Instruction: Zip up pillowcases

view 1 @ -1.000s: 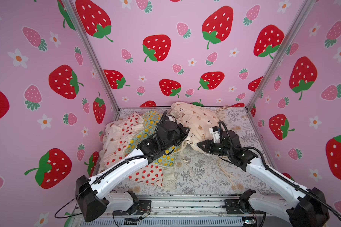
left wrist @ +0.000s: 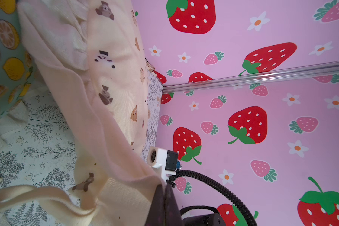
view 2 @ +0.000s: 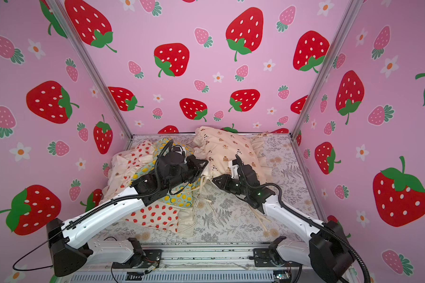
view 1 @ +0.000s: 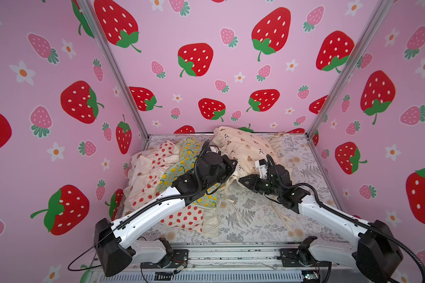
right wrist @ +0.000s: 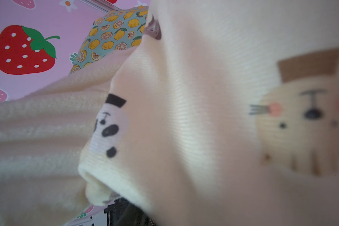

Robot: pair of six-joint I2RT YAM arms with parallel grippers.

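A cream pillowcase with animal faces lies plump at the back centre. My left gripper is shut on a thin fold of its loose edge, drawn taut to the fingertips. In the top left view, my right gripper is low at the pillowcase's front edge, just right of the left gripper. It is open; in the right wrist view cream cloth fills most of the frame and hides its fingers. No zipper or slider can be made out.
A lemon-print pillow and strawberry-print cloth are heaped at the left, partly under my left arm. Cream ties trail over the grey floral table cover. The table's right side is clear.
My right gripper has moved left, closer to the left gripper, along the pillowcase's front edge. The left arm has stayed put.
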